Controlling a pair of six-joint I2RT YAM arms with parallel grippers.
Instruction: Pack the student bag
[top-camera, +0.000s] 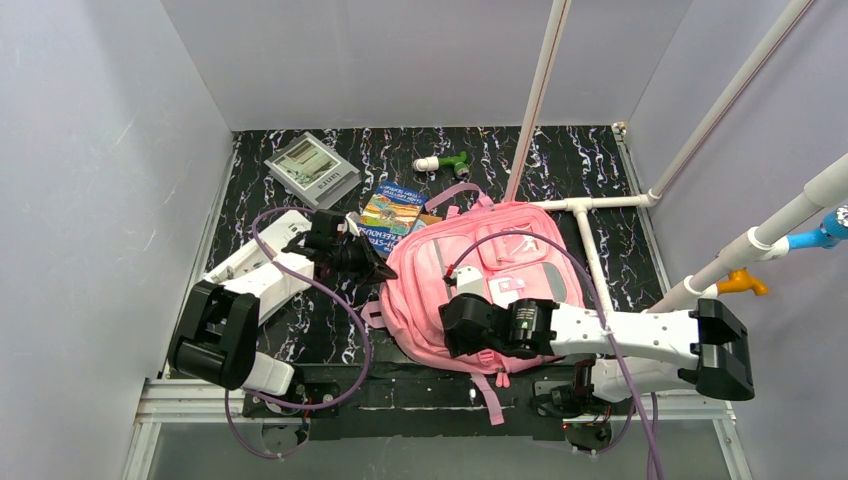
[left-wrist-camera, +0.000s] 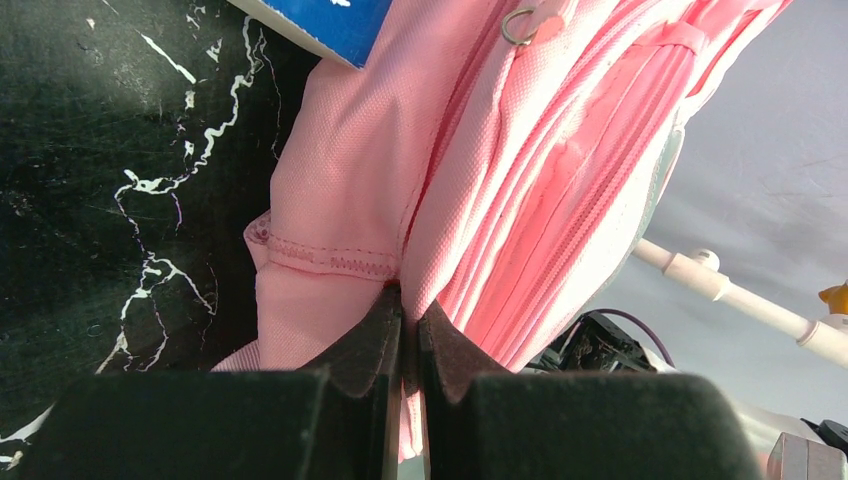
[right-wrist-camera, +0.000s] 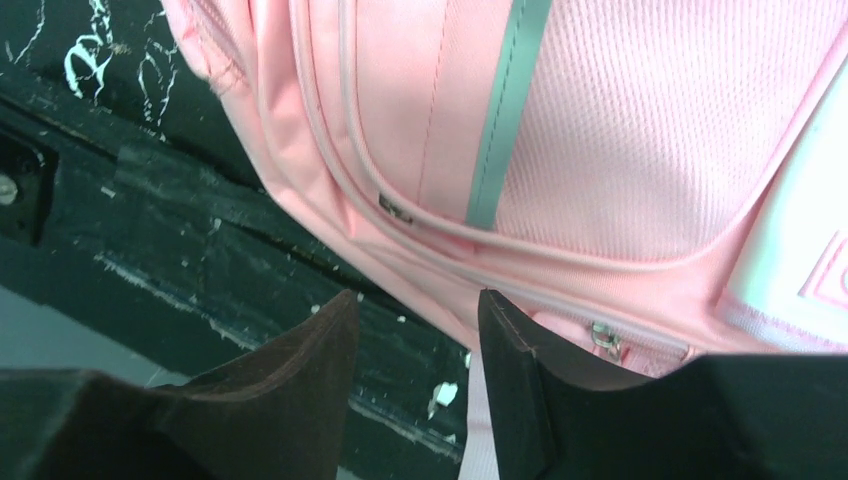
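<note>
The pink backpack (top-camera: 420, 300) lies flat on the black marbled table (top-camera: 330, 330). At its left side my left gripper (top-camera: 385, 273) is shut on the pink fabric; in the left wrist view the fold runs between the fingertips. My right gripper hangs over the bag's front lower edge, its fingers apart with nothing seen between them but the bag and table below. Books (top-camera: 390, 215) with blue covers lie behind the bag's left part; one corner (left-wrist-camera: 330, 20) shows in the left wrist view.
A grey boxed item (top-camera: 312, 170) lies at the back left, a white tray (top-camera: 240, 260) under the left arm, a green-and-white fitting (top-camera: 445, 162) at the back. White pipes (top-camera: 590, 240) stand along the right.
</note>
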